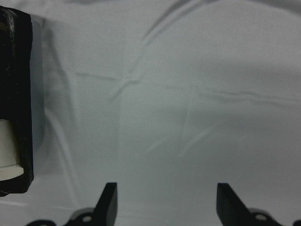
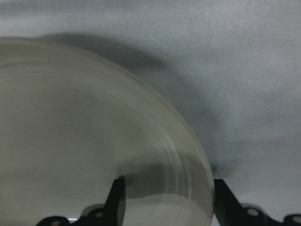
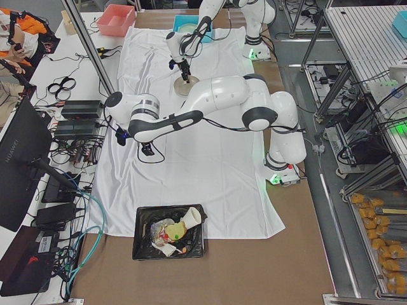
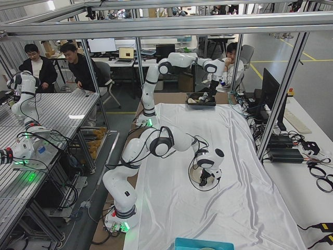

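Note:
A beige plate (image 4: 195, 175) lies on the white cloth, seen close in the right wrist view as a pale rounded rim (image 2: 155, 108). My right gripper is down at that rim, one finger over the plate and the other just outside its edge; whether it grips the rim I cannot tell. My left gripper is open and empty above the cloth, near a black tray (image 3: 146, 232) holding a white cup (image 3: 193, 216) and mixed scraps.
A blue bin (image 4: 203, 242) stands at the far end of the cloth from the black tray. A pink bin (image 3: 116, 19) is on the side table among cables and devices. The middle cloth is mostly clear.

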